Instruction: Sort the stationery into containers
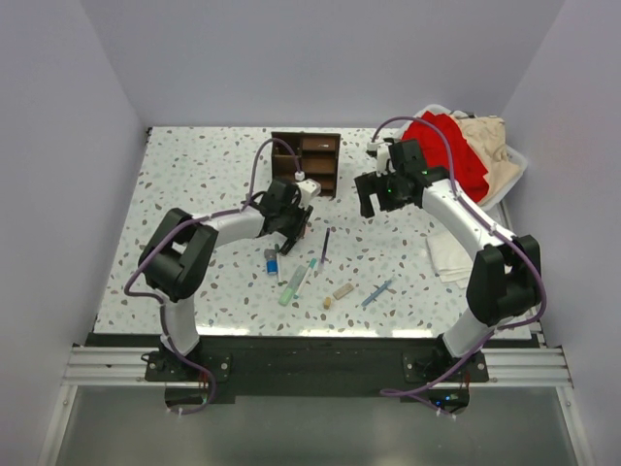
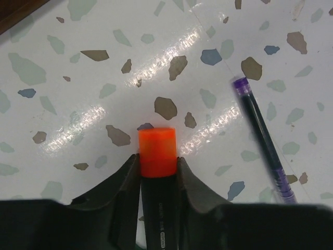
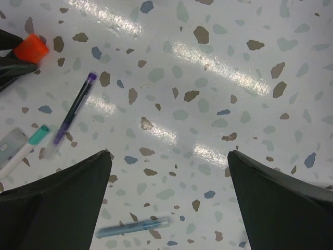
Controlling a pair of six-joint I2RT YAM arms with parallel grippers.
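In the left wrist view my left gripper straddles a black marker with an orange cap [image 2: 157, 151]; both fingertips touch its sides. The marker lies on the speckled table, its lower end hidden by the fingers. My right gripper hangs open over bare table, nothing between its fingers. A dark pen with purple ends [image 2: 263, 138] lies right of the marker. Nearer the front are a blue item [image 1: 272, 264], a green piece [image 1: 292, 285], a teal-capped pen [image 3: 26, 150], an eraser-like block [image 1: 343, 290], a small yellow item [image 1: 327, 303] and a light blue pen [image 3: 132, 227].
A brown compartment box [image 1: 317, 183] stands at the back, just behind my left gripper. At the right are a white basket [image 1: 517, 175] holding red and beige cloth, and a folded white cloth [image 1: 448, 258]. The table's left side is free.
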